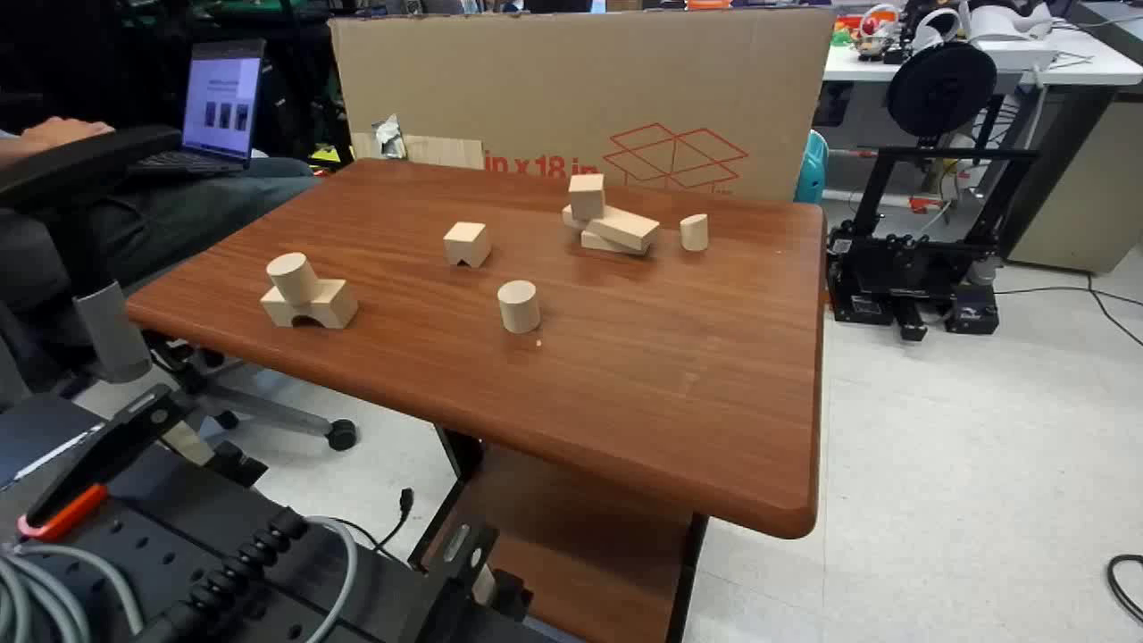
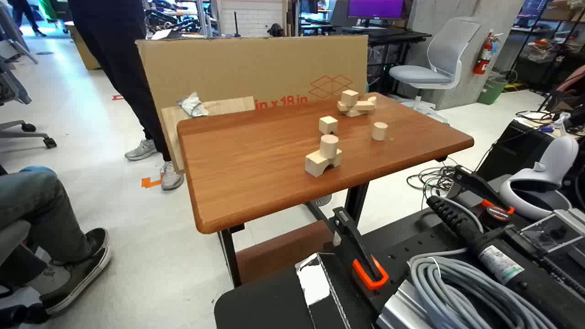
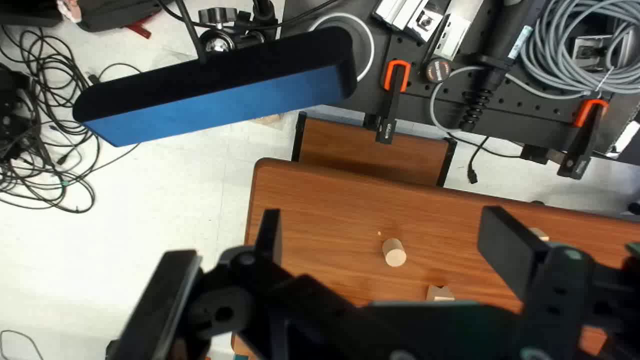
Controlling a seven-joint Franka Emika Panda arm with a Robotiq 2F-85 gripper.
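High over the brown table (image 1: 664, 354), my gripper is open with nothing between its fingers; only the wrist view shows it. Far below, between the fingers in that picture, stands a wooden cylinder (image 3: 394, 252). In the first exterior view this cylinder (image 1: 520, 307) stands alone mid-table. A notched block (image 1: 467, 246) lies behind it. To the left, another cylinder (image 1: 292, 279) rests tilted-looking on an arched block (image 1: 332, 304). Farther back, a cube (image 1: 587, 197) sits on crossed flat blocks (image 1: 626, 227), beside a slant-topped cylinder (image 1: 694, 232).
A cardboard panel (image 1: 429, 75) stands along the table's back edge, with crumpled foil (image 2: 193, 104) at one end. Clamps (image 3: 390, 108) and coiled grey cable (image 3: 540, 66) occupy the black bench in front. The table's left part is bare in the second exterior view.
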